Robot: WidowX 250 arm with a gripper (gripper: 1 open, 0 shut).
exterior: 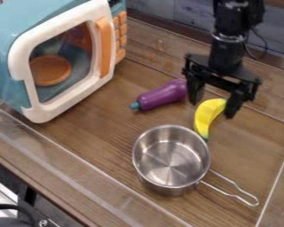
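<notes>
My black gripper (212, 96) hangs open over a yellow banana (206, 117), one finger on either side of its upper part, with nothing visibly held. A purple eggplant (162, 94) lies to the left of the banana. A steel saucepan (169, 158) with its handle toward the right sits below the banana.
A toy microwave (38, 66) in blue and white, with an orange plate inside, stands at the upper left. The wooden counter (97, 151) is clear left of the pan. A wall runs along the back.
</notes>
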